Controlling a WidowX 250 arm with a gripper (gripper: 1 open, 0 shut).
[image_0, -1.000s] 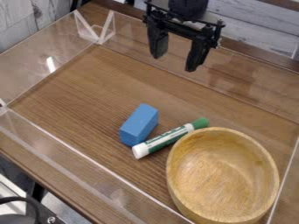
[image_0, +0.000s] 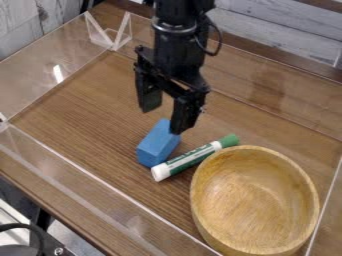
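My gripper (image_0: 171, 100) hangs in the middle of the view, open, a little above and behind a blue block (image_0: 159, 142) lying on the wooden table (image_0: 74, 130). A green and white tube (image_0: 194, 157) lies diagonally just right of the block. Whether the fingers touch anything is hard to tell, but nothing shows held between them.
A large yellow oval bowl (image_0: 253, 200) fills the lower right, beside the tube. The left and back right of the table are clear. A dark cable shows at the lower left corner.
My gripper has come down and forward from the back of the table toward the blue block. The block, tube and bowl have not moved.
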